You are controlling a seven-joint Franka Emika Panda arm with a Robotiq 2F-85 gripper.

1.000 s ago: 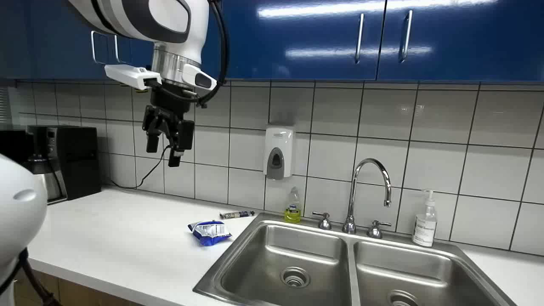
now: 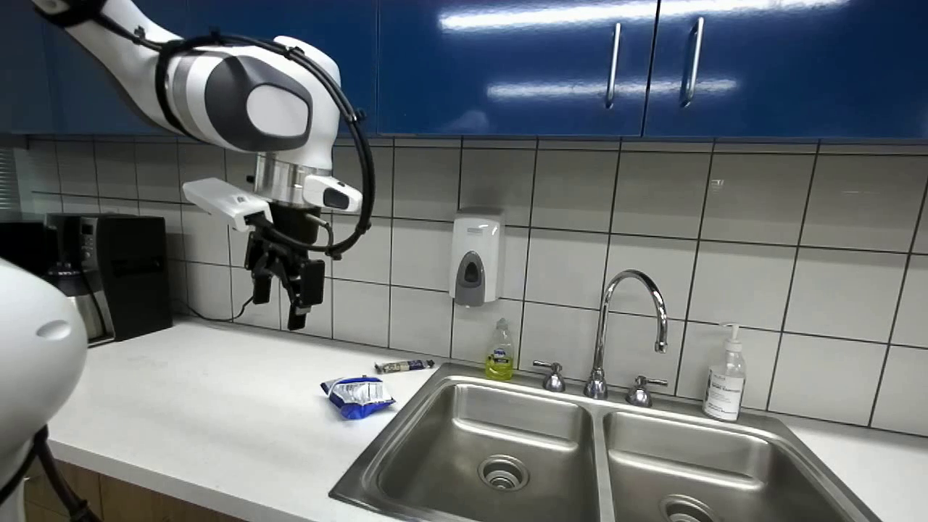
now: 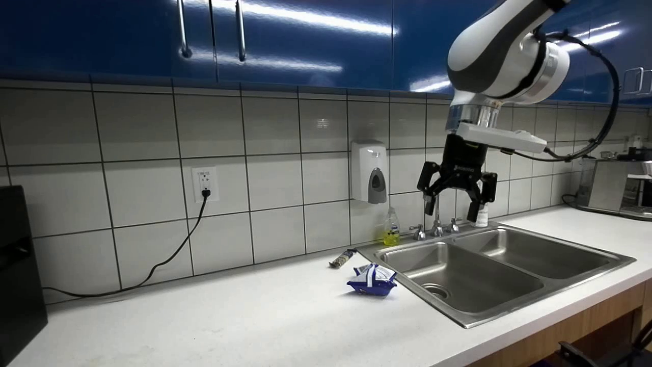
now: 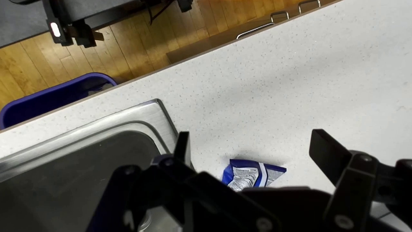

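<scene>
My gripper (image 2: 280, 313) hangs in the air over the white counter, its fingers open and empty. In exterior view 2 the gripper (image 3: 451, 215) shows a wide gap between its fingers. A blue and white crumpled bag (image 2: 357, 396) lies on the counter beside the sink's left edge. Behind it is a small wrapped bar (image 2: 404, 366) near the tiled wall. From the wrist, the bag (image 4: 247, 174) appears between the two fingertips, well below them, and its lower part is hidden by the gripper body. The bar is out of sight in that view.
The double steel sink (image 2: 600, 426) has a tall faucet (image 2: 602, 330) behind it. A yellow soap bottle (image 2: 500, 352) and a white pump bottle (image 2: 725, 383) stand along the back. Bare counter (image 3: 214, 318) stretches left of the bag. A black machine (image 2: 122, 274) stands at far left.
The arm and gripper have come down toward the counter, the fingers staying open. Bag, bar and sink items lie where they were.
</scene>
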